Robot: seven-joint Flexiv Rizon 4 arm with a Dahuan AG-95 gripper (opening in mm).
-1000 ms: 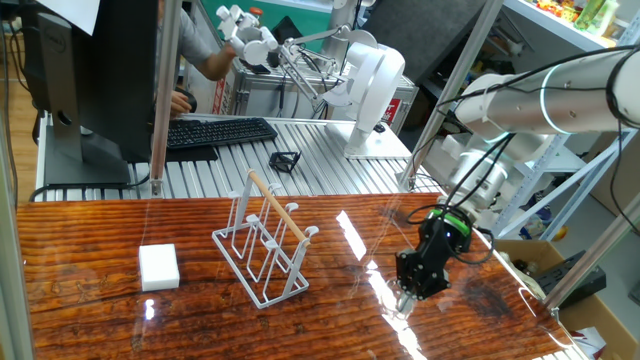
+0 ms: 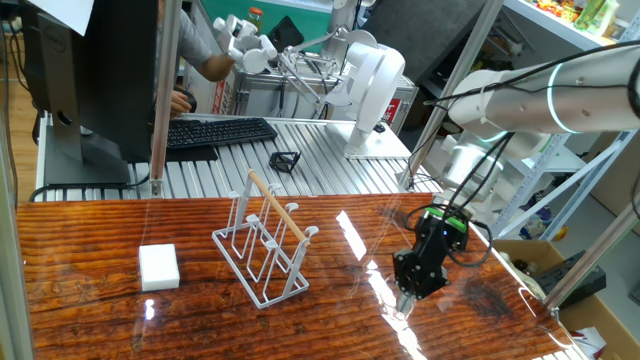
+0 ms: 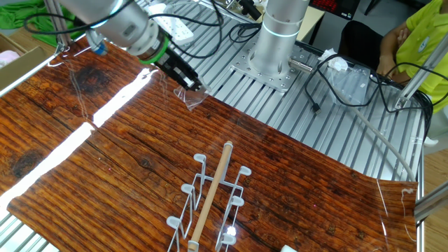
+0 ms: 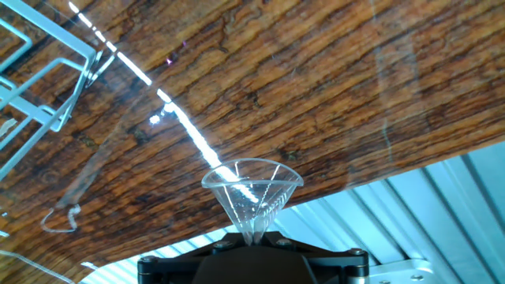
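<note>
A clear cone-shaped funnel or glass (image 4: 252,192) has its wide mouth facing away from my gripper, which is shut on its narrow end. Black finger linkages (image 4: 170,264) flank that end, and the exact contact is partly hidden. In exterior view 2, the transparent cone (image 3: 192,98) hangs below the black gripper (image 3: 190,82) near the table's back edge. Exterior view 1 shows the gripper (image 2: 406,288) pointing down on the right, the cone (image 2: 404,304) at its tip hard to make out against glare. Its clearance from the table is unclear.
A white wire rack (image 2: 262,262) with a wooden top bar (image 2: 278,205) stands mid-table, its pegs empty. Left of it lies a white block (image 2: 158,267). Bare wood (image 2: 345,325) separates the rack from the gripper. Dark cables (image 2: 470,215) loop around the wrist.
The arm has shifted only slightly, its wrist a touch to the left and up, with the cone still at the gripper. Rack and white block have stayed put.
</note>
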